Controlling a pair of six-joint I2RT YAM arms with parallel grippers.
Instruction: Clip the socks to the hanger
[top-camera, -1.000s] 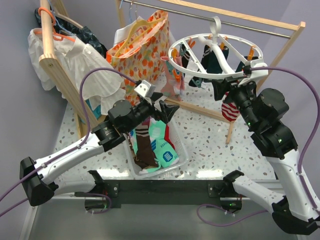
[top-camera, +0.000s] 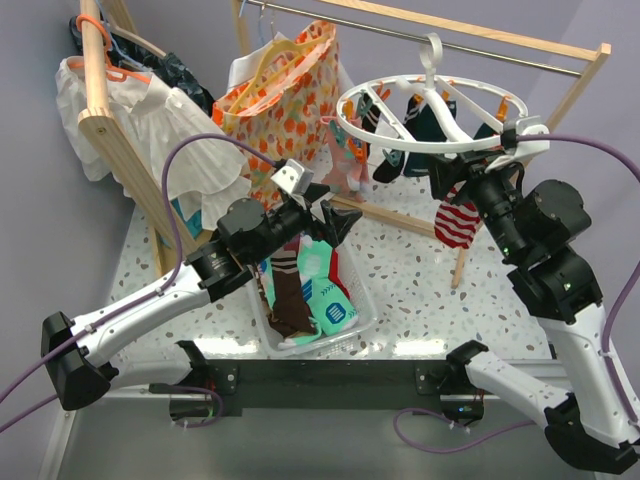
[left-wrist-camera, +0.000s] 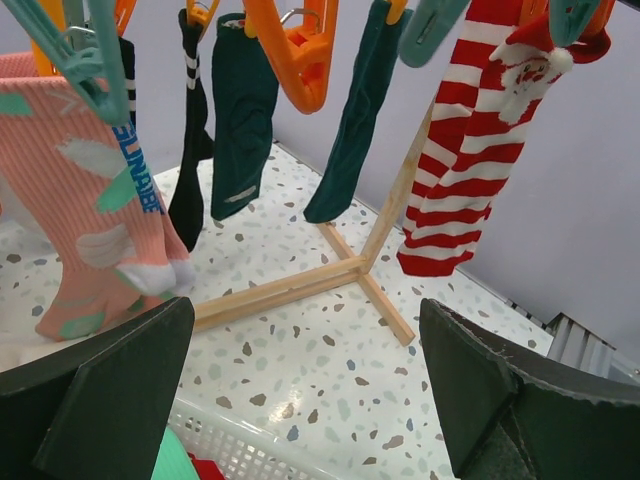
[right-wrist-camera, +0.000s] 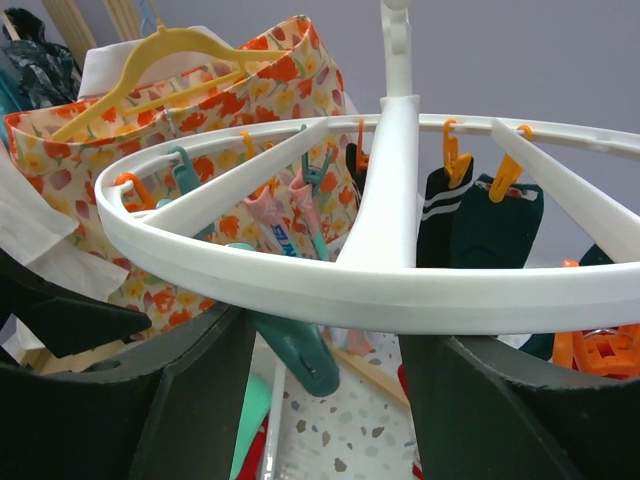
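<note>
The white round hanger (top-camera: 372, 90) with coloured clips holds several socks: a pink sock (left-wrist-camera: 90, 200), dark green socks (left-wrist-camera: 240, 120) and a red-striped Santa sock (left-wrist-camera: 455, 170). My left gripper (top-camera: 335, 215) stands open below and left of the hanger, nothing between its fingers. My right gripper (top-camera: 450, 165) is at the hanger's near edge; in the right wrist view its fingers (right-wrist-camera: 170, 420) stand apart below the white rim, with a teal clip (right-wrist-camera: 300, 355) seen between and beyond them. A basket (top-camera: 362, 305) of loose socks sits below.
A wooden rack (top-camera: 590, 70) surrounds the area, with white clothes (top-camera: 160, 130), an orange floral bag (top-camera: 300, 90) and a yellow hanger (right-wrist-camera: 175, 40). The speckled floor right of the basket is clear.
My right gripper has shifted slightly at the hanger's near edge, and the striped sock below it has swung. The left arm is unmoved.
</note>
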